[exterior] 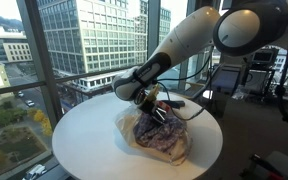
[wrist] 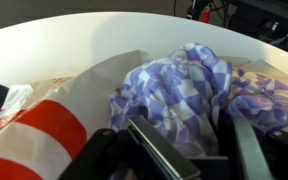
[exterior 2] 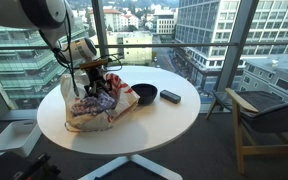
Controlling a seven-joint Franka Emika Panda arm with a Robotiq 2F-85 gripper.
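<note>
A crumpled purple-and-white checked cloth (wrist: pixel 179 95) lies heaped in an open paper bag (exterior: pixel 169 152) on the round white table (exterior: pixel 84 135). In exterior view 2 the cloth (exterior 2: pixel 92 102) bulges from the bag's mouth. My gripper points down into the heap, its fingers part way apart. Cloth shows between and beyond the fingers; whether they press on it cannot be made out. From exterior view 1, the gripper (exterior: pixel 154 112) is low against the top of the cloth, its tips partly hidden.
Behind the bag, a black bowl (exterior 2: pixel 145 93) and a dark flat box (exterior 2: pixel 170 96) rest on the table. Red-and-white printing marks the bag's side (wrist: pixel 44 130). The table's left part in exterior view 1 is bare. A wooden armchair (exterior 2: pixel 259 110) stands off to the side.
</note>
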